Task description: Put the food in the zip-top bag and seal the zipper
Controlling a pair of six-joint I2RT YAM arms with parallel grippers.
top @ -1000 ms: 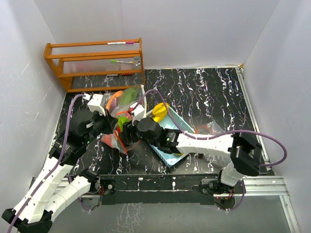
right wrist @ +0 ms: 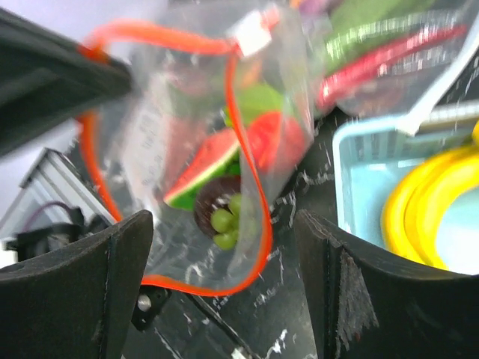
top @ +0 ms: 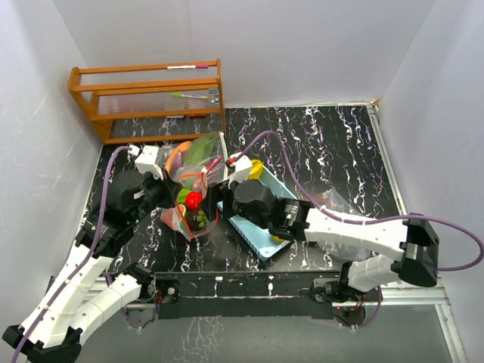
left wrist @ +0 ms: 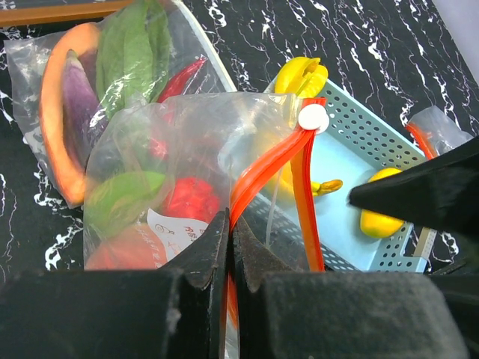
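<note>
The clear zip top bag (top: pixel 198 214) stands with its orange-rimmed mouth (right wrist: pixel 262 254) spread open. Inside are a watermelon slice (right wrist: pixel 202 168), green grapes (right wrist: pixel 225 227), a dark round piece (right wrist: pixel 212 200), a red piece (right wrist: pixel 275 139) and something green (right wrist: pixel 258 103). My left gripper is shut on the bag's orange rim (left wrist: pixel 262 173), which shows between its fingertips; the white slider (left wrist: pixel 313 117) is at the rim's corner. At the mouth's right side, my right gripper is open, its fingers apart with nothing between them.
A blue basket (left wrist: pixel 389 140) right of the bag holds bananas (left wrist: pixel 301 77) and a yellow fruit (left wrist: pixel 380 222). Behind lies another filled bag (left wrist: pixel 135 63); a wooden rack (top: pixel 155 87) stands at the back left. Another clear bag (top: pixel 336 203) lies right of the basket.
My right gripper has drawn back rightward from over the bag's mouth, uncovering the grapes and red piece. The left arm has stayed nearly still.
</note>
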